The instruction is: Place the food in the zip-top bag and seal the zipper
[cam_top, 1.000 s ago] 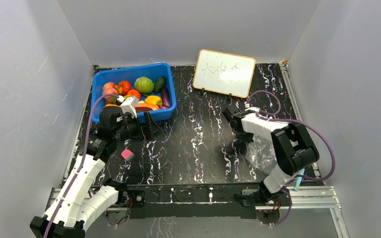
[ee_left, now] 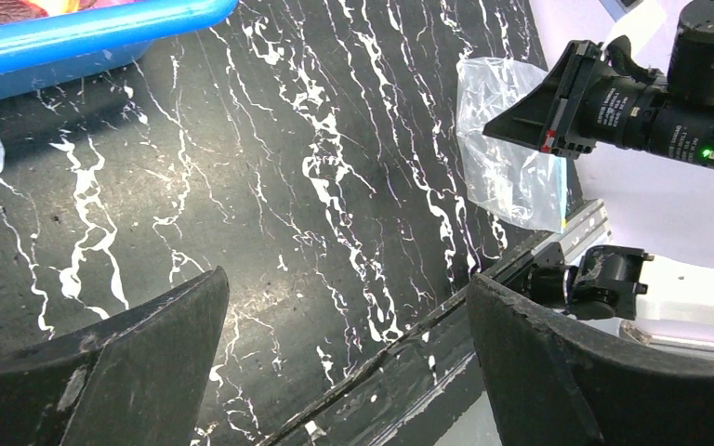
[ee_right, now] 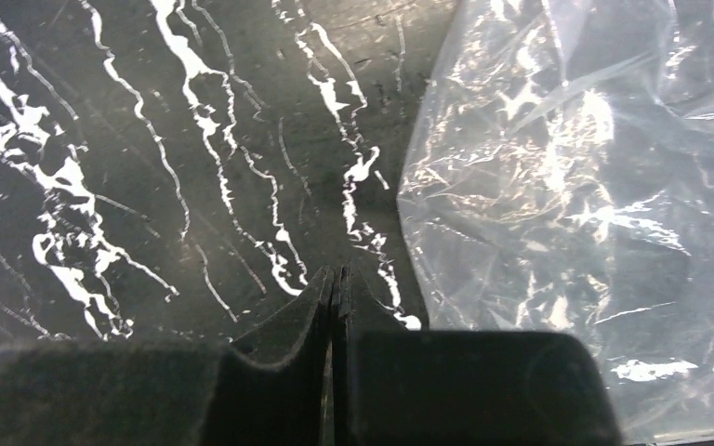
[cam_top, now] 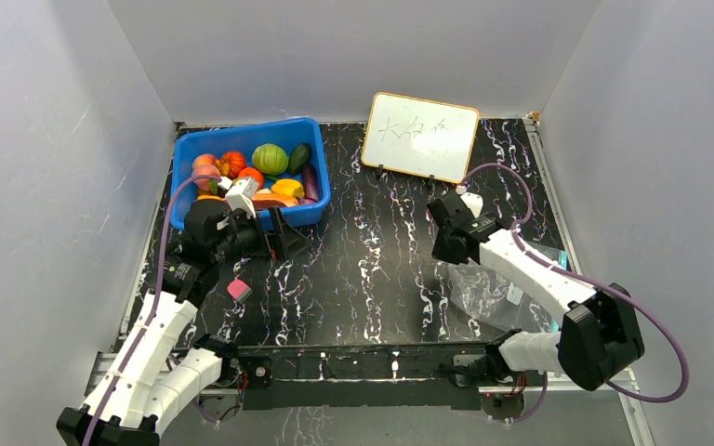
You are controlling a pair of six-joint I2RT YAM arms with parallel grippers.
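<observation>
A clear zip top bag [cam_top: 493,297] lies crumpled at the right of the dark table, its left edge filling the right of the right wrist view [ee_right: 567,214]. Toy food, such as a green cabbage [cam_top: 270,159] and an eggplant [cam_top: 310,183], sits in a blue bin [cam_top: 186,144] at back left. My left gripper [cam_top: 279,240] is open and empty just in front of the bin. My right gripper is shut, nothing showing between its fingertips, above the table by the bag's left edge.
A whiteboard [cam_top: 418,135] with writing stands at the back. A small pink block [cam_top: 239,290] lies front left. The middle of the table [cam_top: 363,279] is clear. Walls enclose the sides and back.
My right arm has extended and shifted, its elbow moving out to the right, and the bag appears shifted beneath it. The left arm is essentially still.
</observation>
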